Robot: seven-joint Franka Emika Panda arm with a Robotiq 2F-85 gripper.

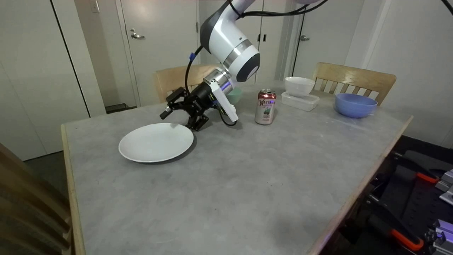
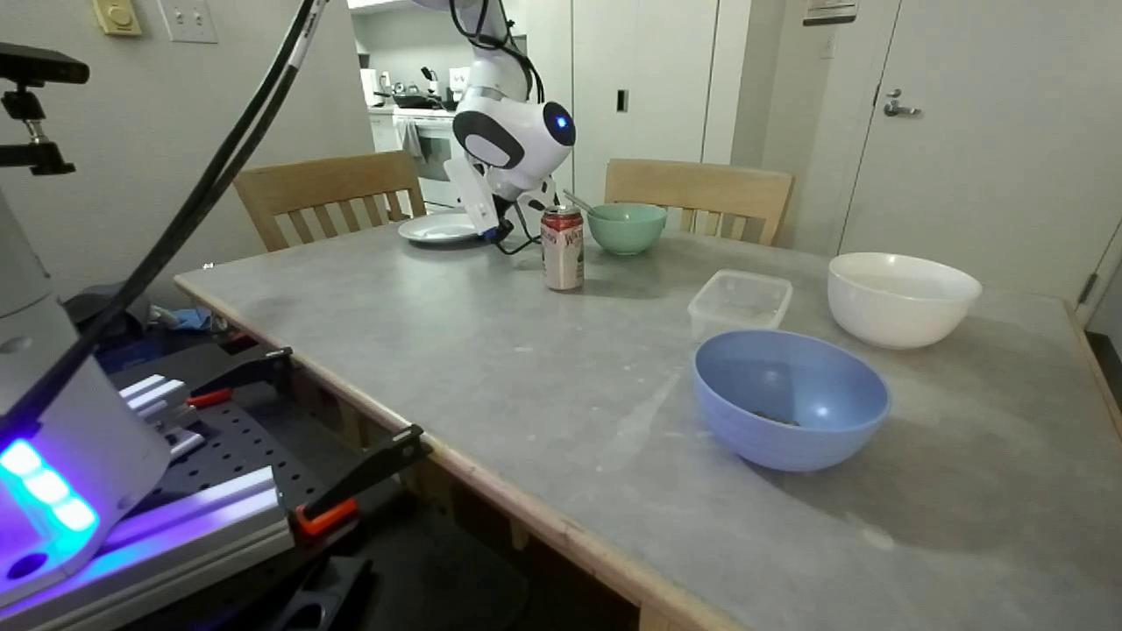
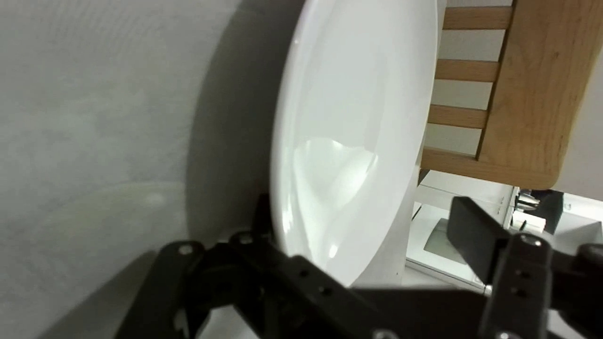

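Observation:
A white plate lies on the grey table toward its left end. My gripper reaches down at the plate's rear right rim, fingers wide apart. In the wrist view, the white plate rises between the two open fingers. The lower finger's tip is at the underside of the rim, partly hidden by it. On the upper side stands the other finger, clear of the plate. Whether the lower finger touches the rim I cannot tell.
Close to the arm stands a soda can, with a green bowl behind it. Farther off are a clear container, a white bowl and a blue bowl. The table's front middle is clear.

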